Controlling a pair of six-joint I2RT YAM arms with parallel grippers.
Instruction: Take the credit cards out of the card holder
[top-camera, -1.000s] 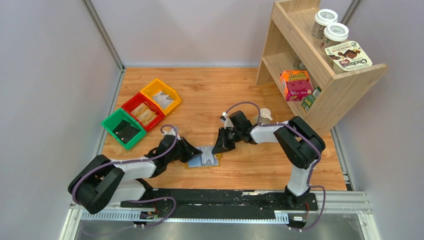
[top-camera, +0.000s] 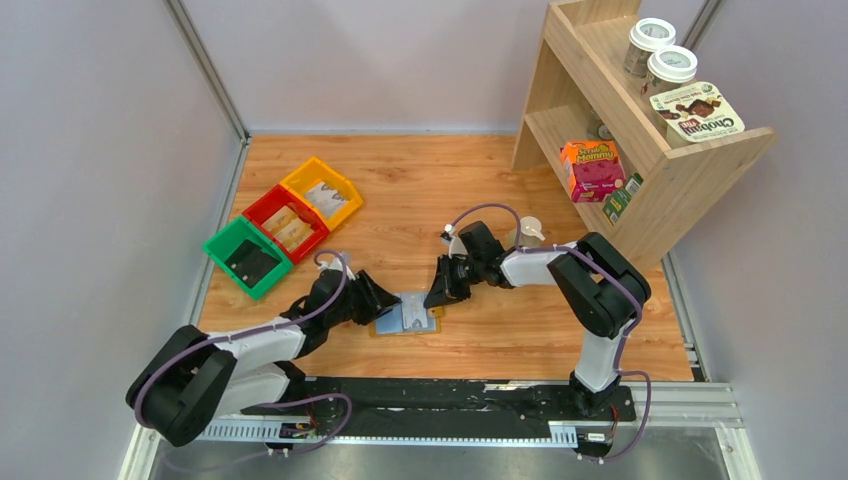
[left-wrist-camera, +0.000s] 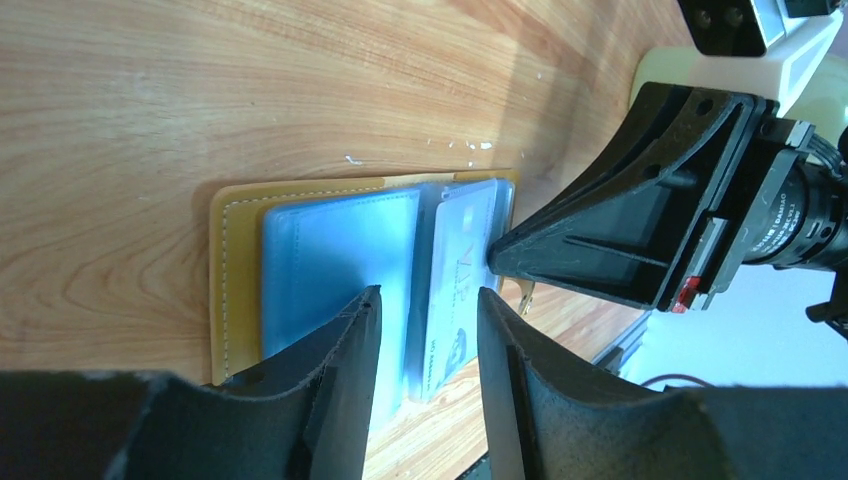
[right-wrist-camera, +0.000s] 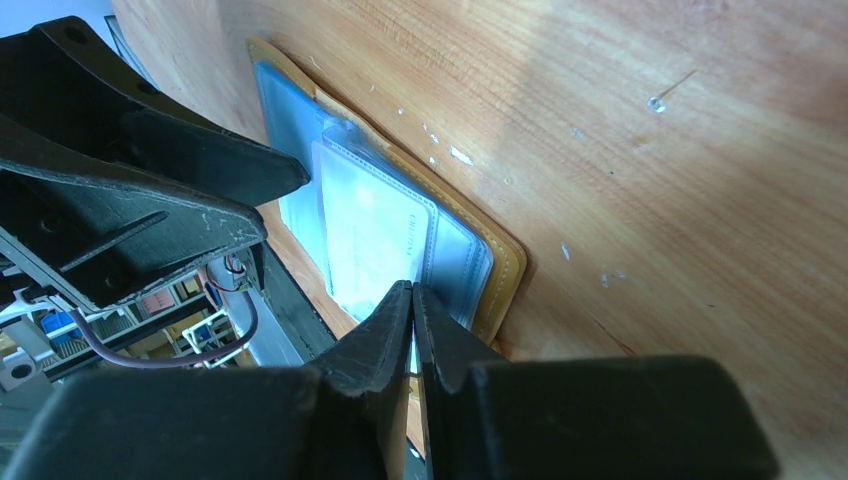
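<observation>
The card holder (top-camera: 388, 323) lies spread on the table near its front edge, with a tan stitched border (left-wrist-camera: 236, 275) and translucent blue plastic sleeves (left-wrist-camera: 335, 265). A pale card (left-wrist-camera: 455, 285) shows in the sleeve at its middle, slightly raised from the rest. Over the holder, my left gripper is open, its fingertips apart on the two sides of that pale card's near part, seemingly holding nothing. My right gripper is shut at the holder's right side, pinching the holder; exactly which layer is hidden by the fingers.
Yellow, red and green bins (top-camera: 270, 222) stand at the back left, with flat items inside. A white mug (top-camera: 530, 232) is behind the right arm. The wooden shelf (top-camera: 600, 90) occupies the back right. Table behind the holder is clear.
Over the last second my left gripper has drawn back a little to the left, and its fingers have spread apart. The right arm and the holder stay in place.
</observation>
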